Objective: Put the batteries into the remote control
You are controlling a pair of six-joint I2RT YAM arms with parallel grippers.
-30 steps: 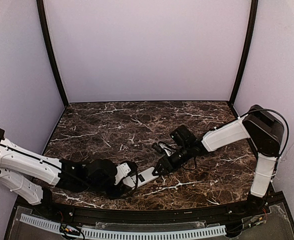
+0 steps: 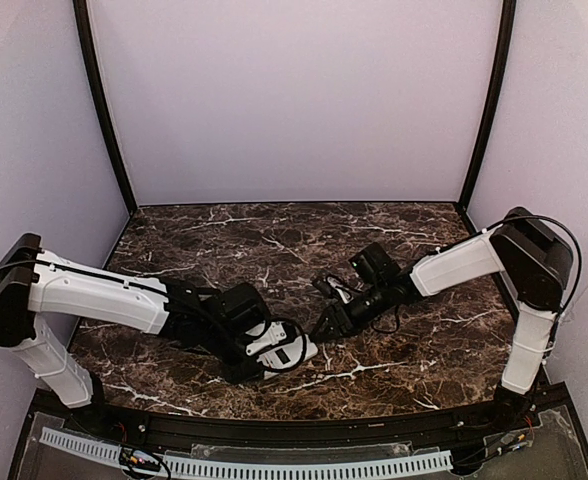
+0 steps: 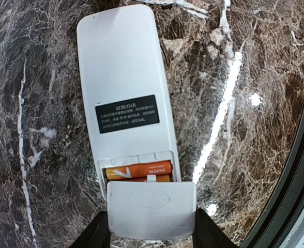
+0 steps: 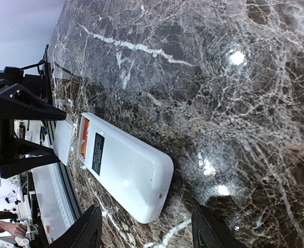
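The white remote (image 3: pixel 123 62) (image 4: pixel 131 175) lies back up on the marble table, a dark label on it and orange batteries (image 3: pixel 136 169) (image 4: pixel 85 132) in its exposed compartment; a second battery is partly hidden. My left gripper (image 2: pixel 254 355) is shut on the white battery cover (image 3: pixel 151 206) (image 4: pixel 62 139), holding it over the compartment's end. My right gripper (image 2: pixel 329 325) stands part open at the remote's other end, with nothing seen between its fingers.
The table (image 2: pixel 274 240) is clear behind both arms. Its front edge, with a dark rail (image 2: pixel 304 430), runs just in front of the remote and the left gripper.
The left arm has risen and moved toward the back and right, over the remote. The right arm has shifted slightly back from where it was.
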